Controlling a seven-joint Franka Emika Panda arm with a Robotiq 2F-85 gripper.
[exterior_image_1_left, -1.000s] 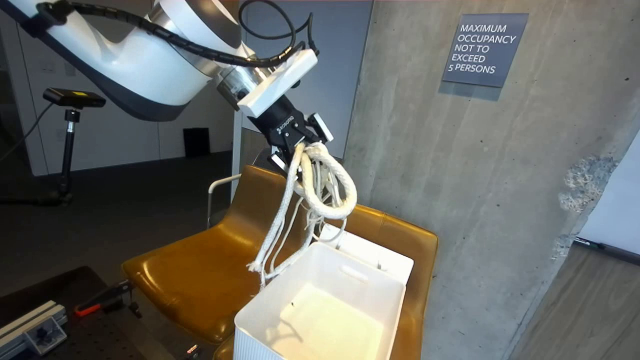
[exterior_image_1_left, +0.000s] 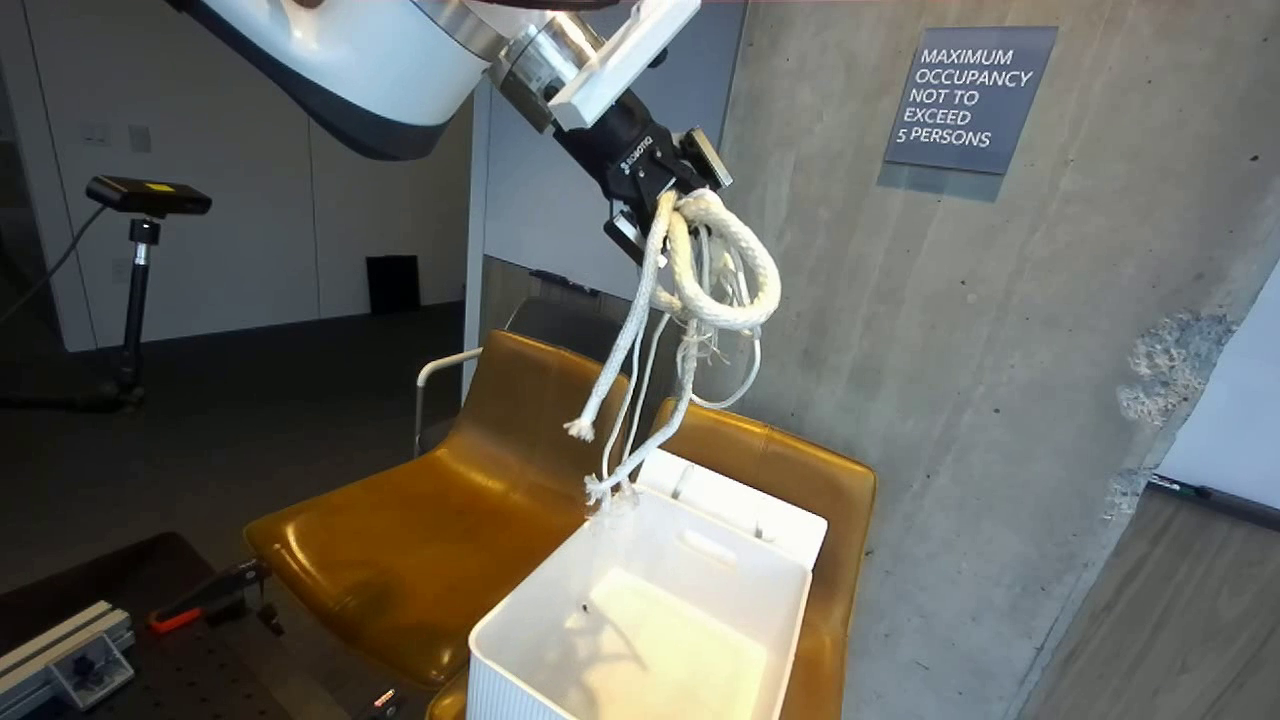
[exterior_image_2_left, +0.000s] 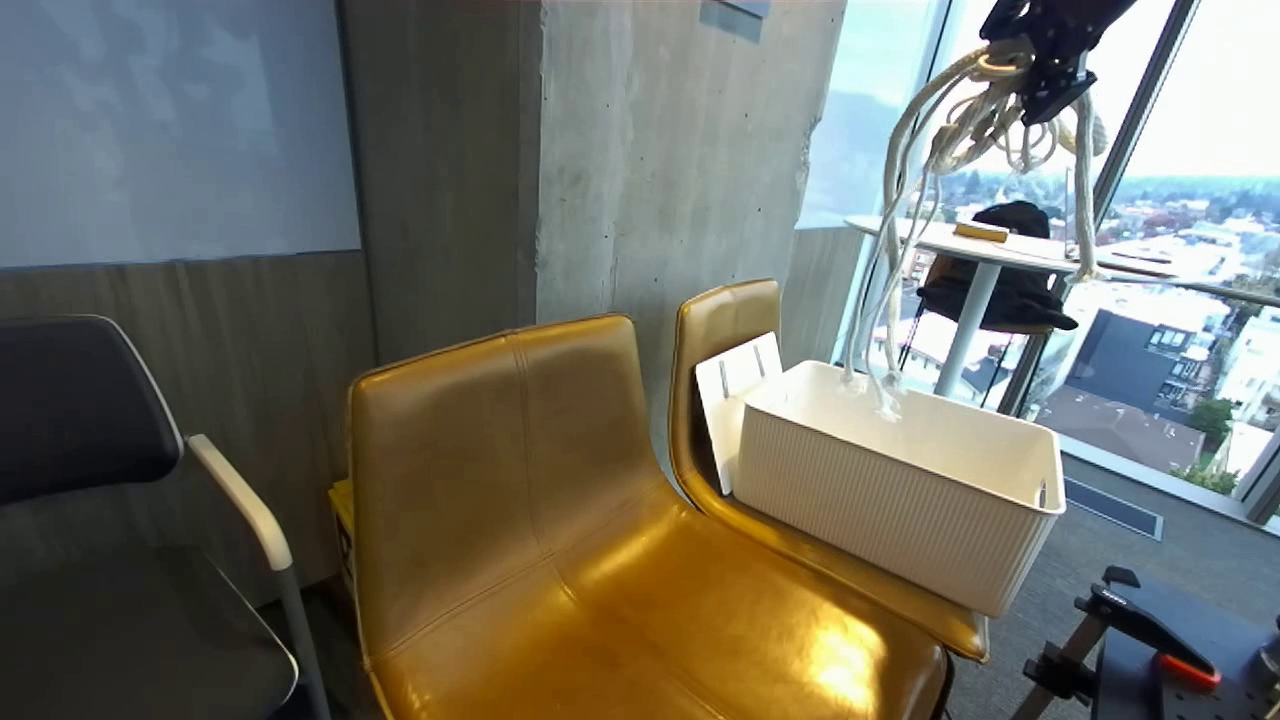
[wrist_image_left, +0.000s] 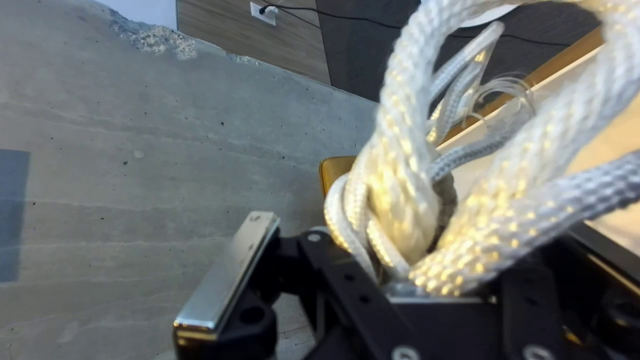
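My gripper (exterior_image_1_left: 667, 198) is raised above the white ribbed box (exterior_image_1_left: 498, 624), shut on a bundle of off-white braided rope (exterior_image_1_left: 741, 258). Loops bulge out to one side, and several strands dangle with frayed ends. In exterior view 2 the gripper (exterior_image_2_left: 1056, 74) is at the top right, and the lowest rope ends hang across the inner wall of the box (exterior_image_2_left: 888, 516); whether they touch it cannot be told. In the wrist view the thick rope (wrist_image_left: 414, 180) crowds the fingers and hides where it is gripped. The visible box floor is bare.
The box stands on a tan leather seat, with a white panel (exterior_image_1_left: 750, 510) behind it. To its left is another tan chair (exterior_image_1_left: 396, 516). A concrete wall (exterior_image_1_left: 996, 420) rises behind. A dark table with a clamp (exterior_image_1_left: 216, 594) is at lower left.
My gripper has moved up and to the right in exterior view 1, carrying the rope with it. The strand ends have risen toward the box's far corner. The box has not moved.
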